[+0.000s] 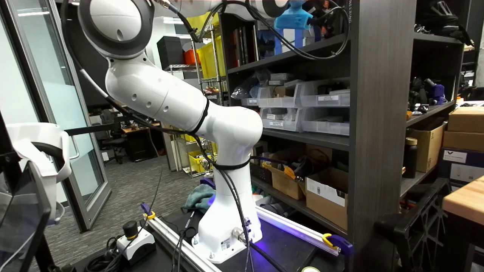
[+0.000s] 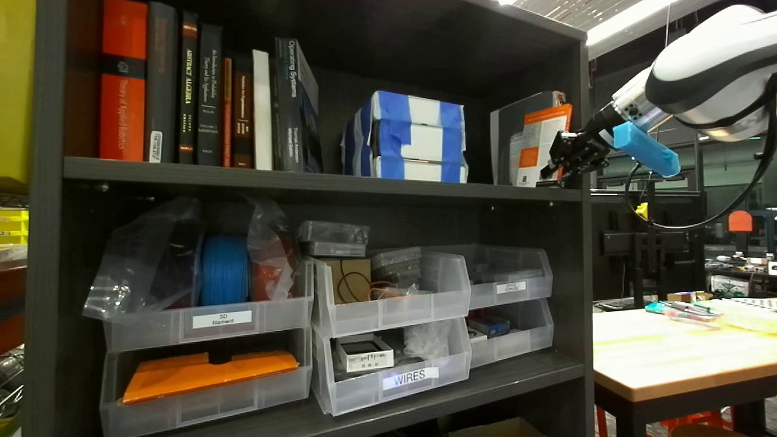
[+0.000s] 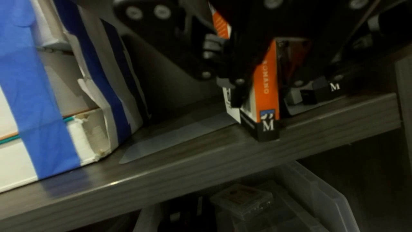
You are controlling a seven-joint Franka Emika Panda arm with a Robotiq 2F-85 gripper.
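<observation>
An orange-and-white book (image 2: 542, 135) stands at the right end of the upper shelf, its lower part close to the shelf board. My black gripper (image 2: 557, 173) reaches in from the right and is shut on this book. In the wrist view the orange spine (image 3: 266, 87) sits between the fingers, its black foot at the front edge of the shelf board (image 3: 185, 152). One finger (image 3: 240, 87) lies along its left side; dark linkages hide the upper part. Exterior view 1 does not clearly show the fingers.
Left of the book is a blue-and-white taped stack (image 2: 419, 138), with a gap of bare shelf between. A grey book (image 2: 504, 145) stands behind the orange one. Several books, including a red one (image 2: 124, 80), line the far left. Clear bins (image 2: 393, 313) fill the shelf below.
</observation>
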